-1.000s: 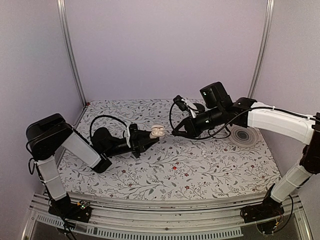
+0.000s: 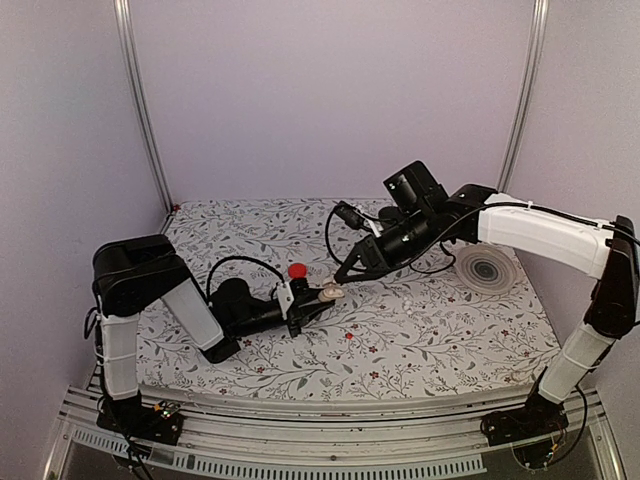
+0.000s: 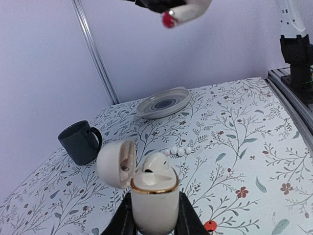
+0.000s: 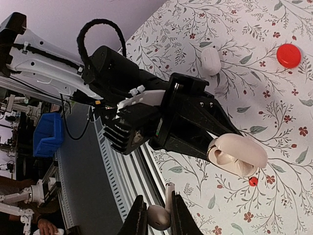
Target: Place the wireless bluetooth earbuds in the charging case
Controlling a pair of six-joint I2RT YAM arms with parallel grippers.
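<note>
The open charging case (image 3: 155, 200) is held upright in my left gripper (image 2: 323, 300), its lid (image 3: 110, 164) tilted back and a white earbud shape visible inside its top. In the right wrist view the case (image 4: 237, 154) shows beyond the left gripper's fingers. My right gripper is shut on a white earbud, stem downward; in the left wrist view this earbud (image 3: 186, 13) hangs blurred above the case. In the top view the right gripper (image 2: 340, 277) is just above and beside the case.
A dark mug (image 3: 78, 142) and a round plate (image 3: 164, 110) stand behind. Small white pieces (image 3: 178, 151), a white object (image 4: 210, 61) and a red disc (image 4: 288, 55) lie on the patterned table. The front of the table is mostly clear.
My left gripper has moved right and toward the front with the case; my right gripper has moved left, closer over the case, with the earbud.
</note>
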